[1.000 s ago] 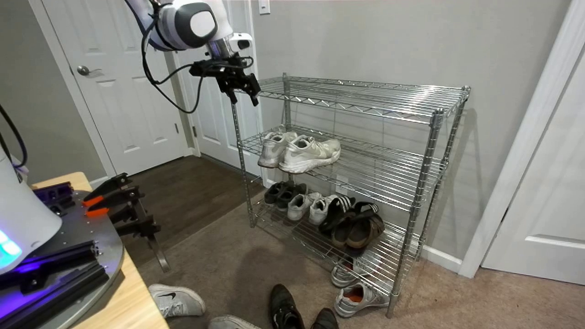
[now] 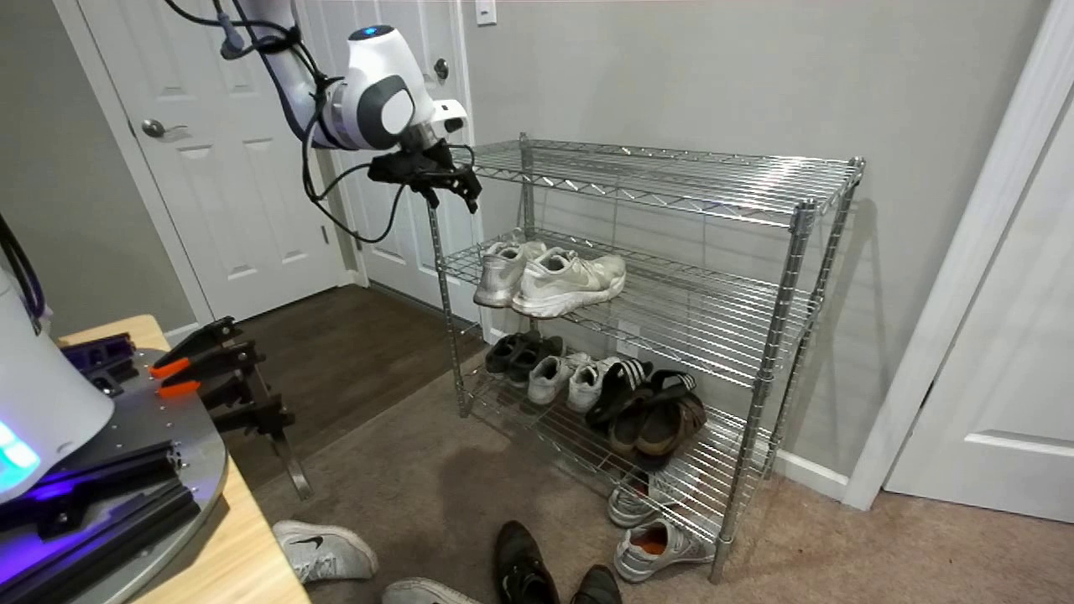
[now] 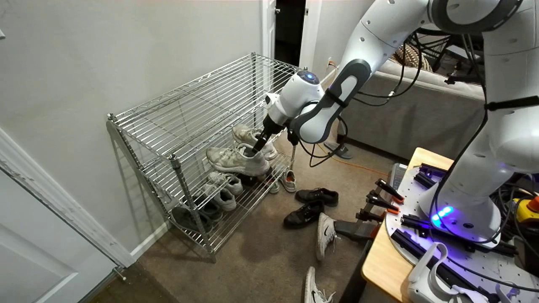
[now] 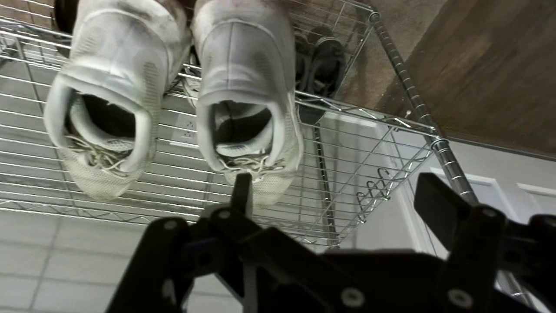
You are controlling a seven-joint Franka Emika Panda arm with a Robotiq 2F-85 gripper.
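Two off-white sneakers stand side by side on the middle shelf of the wire rack: one sneaker (image 2: 570,283) and its neighbour (image 2: 500,273). Their heels stick out past the shelf's front edge. My gripper (image 2: 453,200) is open and empty, in front of the rack's left end and higher than the sneakers. In the wrist view, the fingers (image 4: 241,194) are spread wide; one overlaps the toe of the nearer sneaker (image 4: 245,104) in the picture, while the other lies across the rack's post. No contact with either shoe shows.
The wire rack (image 2: 695,206) has a bare top shelf. Its lower shelf holds several shoes and sandals (image 2: 659,413). Loose black shoes (image 3: 304,213) and white shoes (image 3: 326,235) lie on the floor. Right of the sneakers, the middle shelf is clear.
In exterior view 1 the gripper has come slightly lower and turned, and the wrist above it has dropped too. The shoes have not moved.
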